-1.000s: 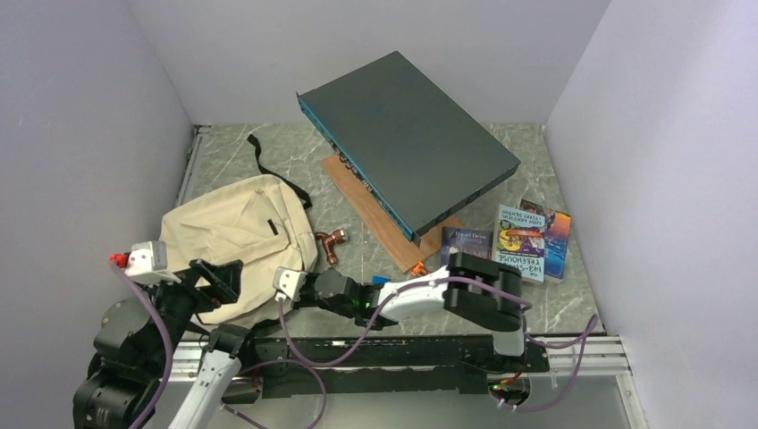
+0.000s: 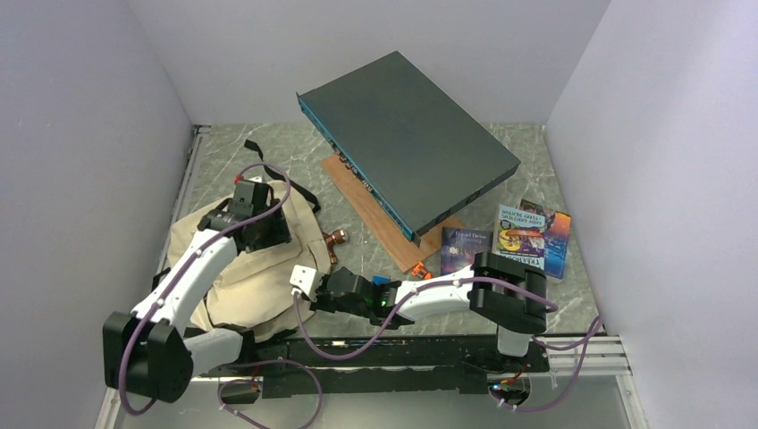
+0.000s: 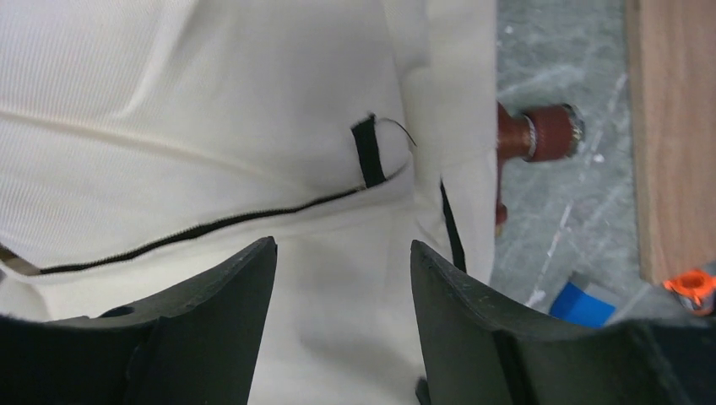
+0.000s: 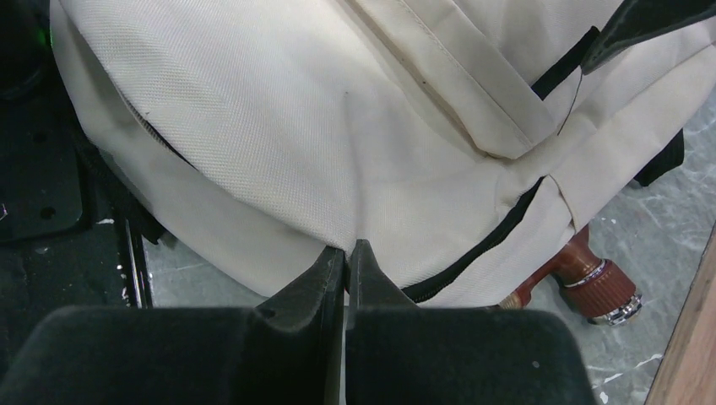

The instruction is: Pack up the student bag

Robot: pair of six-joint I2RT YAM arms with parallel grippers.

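Observation:
A cream backpack [image 2: 259, 284] lies flat at the left of the table, its pocket with a black zipper pull [image 3: 368, 152] facing up. My left gripper is over this pocket with its fingers well apart and nothing between them. One left finger [image 4: 650, 27] also shows at the top right of the right wrist view. At the bag's lower side my right gripper is shut on the fabric, and a crease runs up from its tips. Three books lie at the right: a dark blue one [image 2: 465, 249], a Treehouse one [image 2: 520, 237] and a colourful one [image 2: 558, 241].
A large dark panel [image 2: 407, 143] covers the middle back above a wooden board [image 2: 366, 210]. A brown pipe-like piece [image 2: 334, 238] touches or nearly touches the bag's right side. A blue item [image 3: 583, 304] and an orange item [image 3: 692, 284] lie near the board.
My left arm has swung from the front left up over the bag. The right arm shifted slightly right, and the bag's right edge moved with it toward the brown piece.

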